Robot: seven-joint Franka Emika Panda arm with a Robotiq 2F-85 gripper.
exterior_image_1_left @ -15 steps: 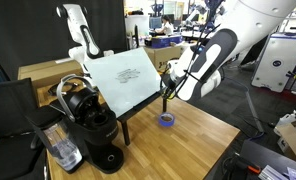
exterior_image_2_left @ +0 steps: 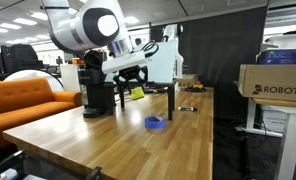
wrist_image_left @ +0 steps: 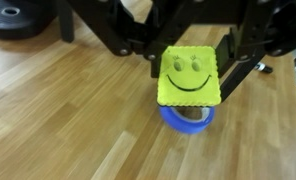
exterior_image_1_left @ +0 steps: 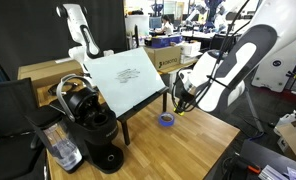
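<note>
A yellow sponge (wrist_image_left: pixel 189 77) with a smiling face drawn on it is held between the fingers of my gripper, which is shut on it. In the second exterior view the sponge (exterior_image_2_left: pixel 137 93) shows below the gripper, above the wooden table. A blue ring, like a tape roll (exterior_image_2_left: pixel 154 122), lies flat on the table. From the wrist, the blue ring (wrist_image_left: pixel 187 120) appears partly hidden behind the sponge's lower edge. The first exterior view also shows the blue ring (exterior_image_1_left: pixel 166 119), close to the gripper and apart from it.
A black coffee machine (exterior_image_1_left: pixel 92 118) stands at the table's left end, beside a clear container (exterior_image_1_left: pixel 60 143). A white panel (exterior_image_1_left: pixel 124 77) rises behind the table. Its front and right surface (exterior_image_1_left: pixel 193 135) is bare.
My arm has swung toward the right and nearer the first exterior camera, with the gripper moving away from the white panel. The blue ring has stayed in place.
</note>
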